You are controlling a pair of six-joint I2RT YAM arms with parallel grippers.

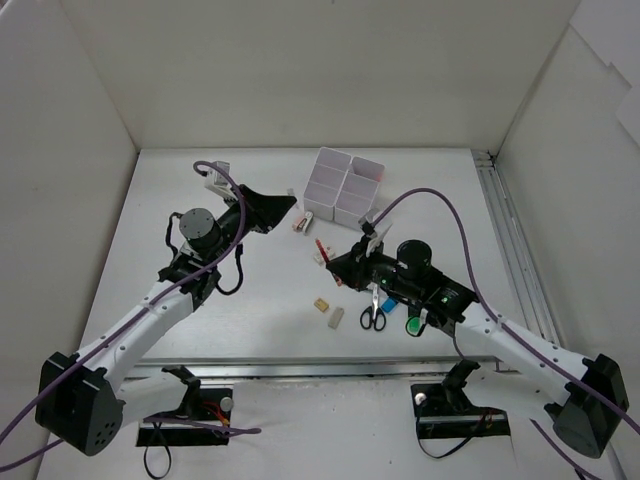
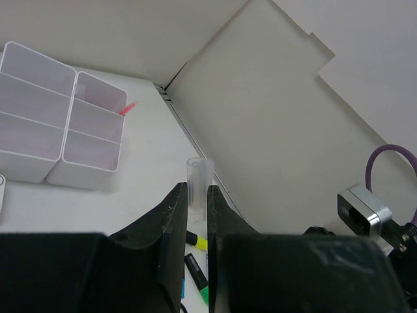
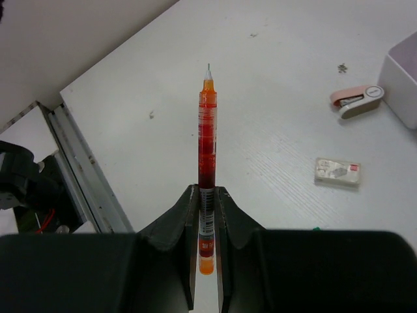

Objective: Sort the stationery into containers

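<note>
My left gripper is raised left of the divided container (image 1: 325,185), shut on a translucent whitish item (image 2: 197,171). My right gripper, over the middle of the table, holds an orange-red pen (image 3: 207,130) upright in its view, between its fingers. On the table lie a pink stapler (image 3: 352,99), a white eraser (image 3: 337,171), scissors (image 1: 372,318), a yellow block (image 1: 321,304), a grey block (image 1: 336,317) and several markers (image 1: 389,304), partly hidden by the right arm. A red item (image 2: 127,108) shows in the container.
The table's left half (image 1: 150,260) is clear. White walls surround the back and sides, and a metal rail (image 1: 500,230) runs along the right edge.
</note>
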